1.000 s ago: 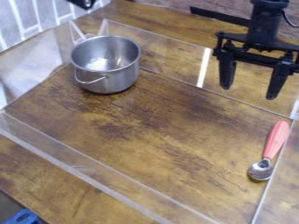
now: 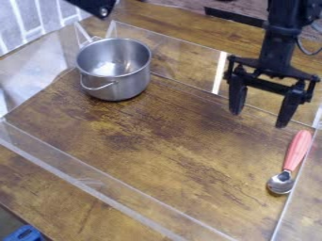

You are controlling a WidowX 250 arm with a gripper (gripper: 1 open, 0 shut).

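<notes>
My gripper [image 2: 262,112] hangs over the right side of the wooden table, its black fingers spread open and pointing down, nothing between them. Below and right of it lies a spoon-like utensil [image 2: 297,152] with a red handle and a metal head at the lower end. A steel pot [image 2: 116,81] with a wire side handle stands at the upper left, well apart from my gripper.
The middle and lower left of the tabletop [image 2: 138,165] are bare. Clear plastic edging runs around the work area. A blue object [image 2: 23,232] shows at the bottom left corner, and a dark object at the top left.
My gripper has moved down in the view over the last second, toward the red-handled utensil. The pot and utensil are where they were.
</notes>
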